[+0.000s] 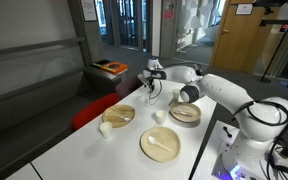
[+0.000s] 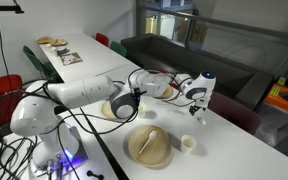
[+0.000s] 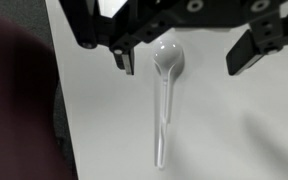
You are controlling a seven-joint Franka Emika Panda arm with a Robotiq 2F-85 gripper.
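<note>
A white plastic spoon (image 3: pixel 164 105) lies on the white table in the wrist view, its bowl toward my gripper and its handle pointing down the picture. My gripper is open above it, one finger on each side of the bowl and apart from it. Nothing is held. In the first exterior view the arm stretches to the far end of the table, where my gripper (image 1: pixel 148 81) hangs low. The second exterior view has the gripper (image 2: pixel 196 107) near the table's edge by the sofa.
A tan plate (image 1: pixel 147 151) with a white spoon on it sits nearer the arm's base. Other plates (image 1: pixel 117 120) and white cups (image 1: pixel 160 117) stand around the table. Red and dark chairs line the edge. Beside the spoon the table is bare.
</note>
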